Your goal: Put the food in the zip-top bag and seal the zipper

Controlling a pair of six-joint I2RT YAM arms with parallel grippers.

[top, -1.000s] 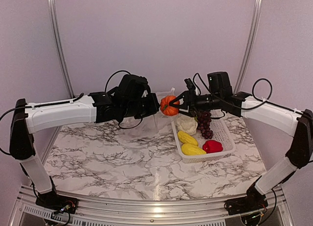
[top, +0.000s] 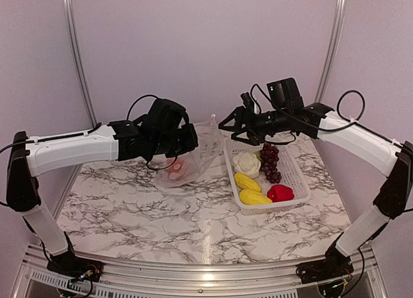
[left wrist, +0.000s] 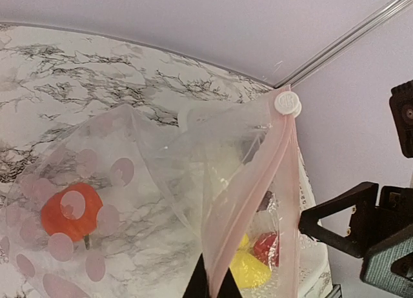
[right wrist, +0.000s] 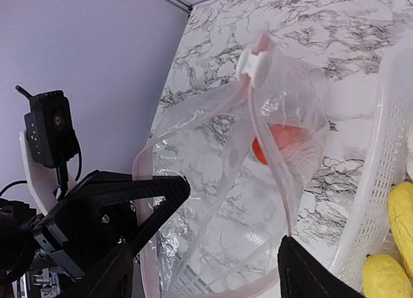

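Note:
The clear zip bag (top: pixel 200 156) hangs from my left gripper, which is shut on its rim at the bottom of the left wrist view. An orange tomato lies inside the bag, seen through the dotted plastic; it also shows in the right wrist view (right wrist: pixel 276 143). My right gripper (top: pixel 232 129) is raised right of the bag's mouth, its fingers apart with no food between them; in the right wrist view they flank the bag's opening. The bag's white slider (right wrist: pixel 253 67) is at the top corner.
A white basket (top: pixel 293 201) on the right holds a cauliflower (top: pixel 246 164), grapes (top: pixel 271 169), two yellow vegetables (top: pixel 255 196) and a red pepper (top: pixel 280 193). The marble table's front and left are clear.
The tomato has left my right gripper and now lies low in the bag. The right gripper has risen; the left has moved left and down with the bag.

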